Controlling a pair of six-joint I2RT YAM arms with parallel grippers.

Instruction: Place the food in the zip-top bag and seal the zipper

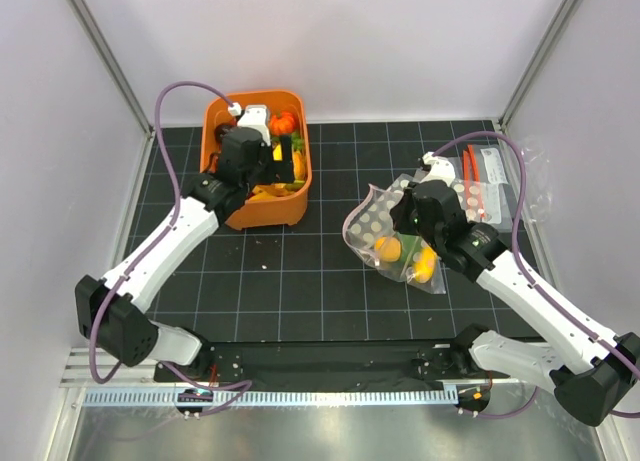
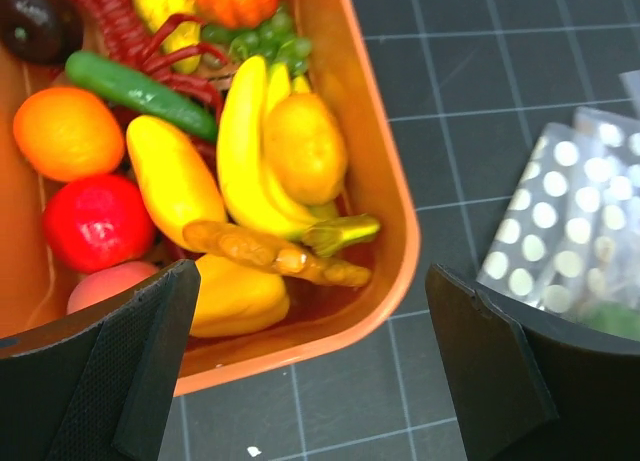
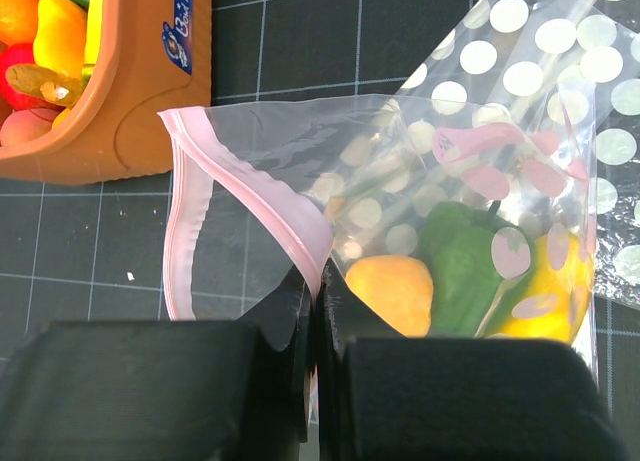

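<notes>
My left gripper is open above the orange bin (image 1: 260, 211) of toy food, with bananas (image 2: 255, 161), a yellow mango (image 2: 170, 171) and a tan root (image 2: 280, 251) below it. My right gripper is shut on the pink zipper edge (image 3: 250, 191) of the clear zip bag (image 1: 365, 216), holding it up on the right of the mat. Inside the bag lie a yellow-orange round item (image 3: 388, 291), a green pepper (image 3: 460, 251) and a yellow item (image 3: 555, 291).
More dotted bags (image 3: 530, 51) lie behind the held bag, with flat orange and white items (image 1: 470, 171) at the right edge. The black tiled mat (image 1: 280, 291) is clear at the front and middle.
</notes>
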